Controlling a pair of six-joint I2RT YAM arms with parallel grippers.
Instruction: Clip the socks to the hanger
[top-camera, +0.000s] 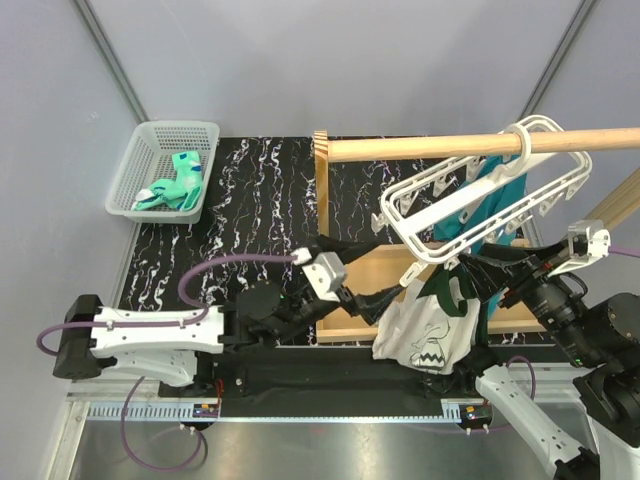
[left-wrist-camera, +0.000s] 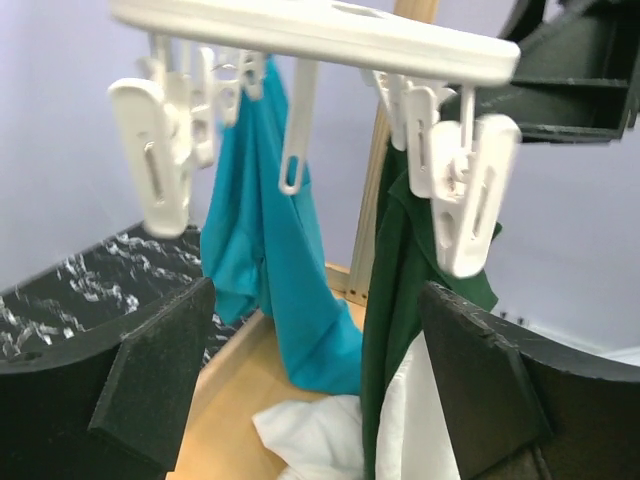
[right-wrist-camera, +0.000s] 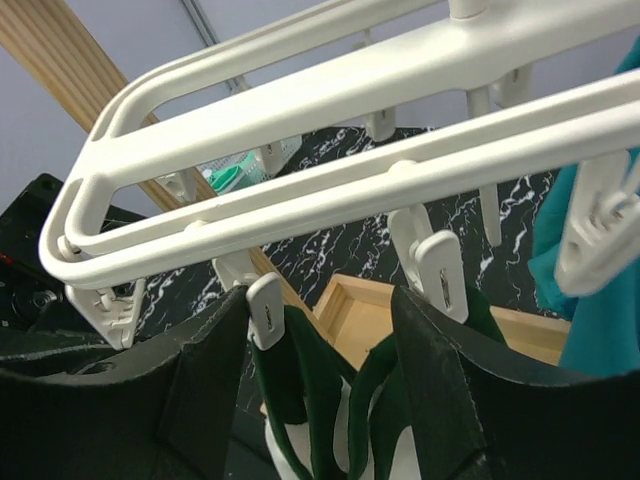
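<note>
The white clip hanger (top-camera: 437, 208) hangs on the wooden rail (top-camera: 380, 150). A green-and-white sock hangs below it at the near clips, partly between my right fingers. My right gripper has its fingers apart around that sock, just under the hanger, with a white clip (right-wrist-camera: 266, 310) at its left fingertip. My left gripper is open with nothing held, left of the hanger and facing its clips. A teal garment (left-wrist-camera: 300, 290) hangs behind the green-and-white one in the left wrist view.
A white basket (top-camera: 130, 175) with mint items stands at the back left. The marble surface (top-camera: 250, 200) between it and the rack is clear. A wooden tray (top-camera: 370, 270) lies under the hanger.
</note>
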